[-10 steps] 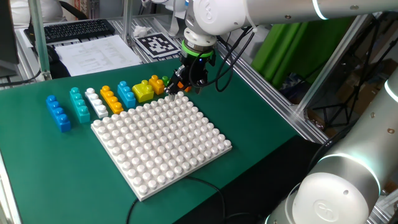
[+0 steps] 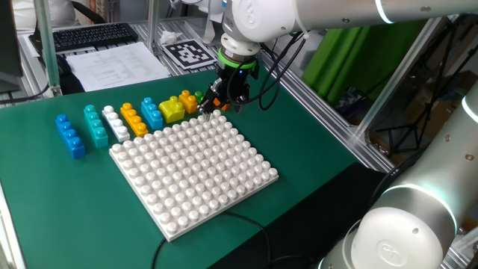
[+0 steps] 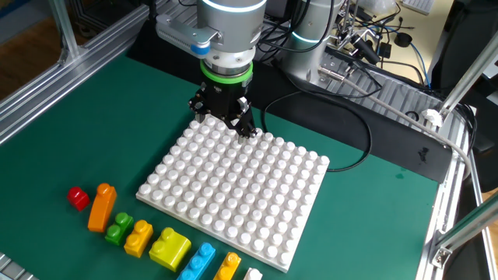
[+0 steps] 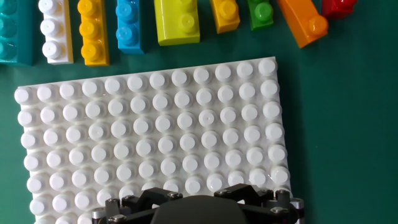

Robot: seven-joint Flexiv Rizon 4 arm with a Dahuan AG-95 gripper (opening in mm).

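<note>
A white studded baseplate [image 2: 196, 173] lies flat on the green table, with no bricks on it. My gripper [image 3: 223, 128] points downward over the plate's edge on the robot's side, as exterior view 2 shows. Its two black fingers stand wide apart and nothing is held between them. How far the fingertips are above the studs, I cannot tell. Along the plate's far side in the wrist view runs a row of bricks: teal [image 4: 15, 31], white [image 4: 56, 31], yellow-orange [image 4: 93, 34], light blue [image 4: 129, 28], lime [image 4: 177, 23], small yellow-orange [image 4: 225, 15], green [image 4: 260, 14], orange [image 4: 303, 23] and red [image 4: 337, 7].
A dark blue brick [image 2: 70, 137] ends the row in exterior view 1. A black cable [image 3: 366, 128] loops over the table beside the plate. The green table [image 3: 381, 210] is clear to the right of the plate in exterior view 2.
</note>
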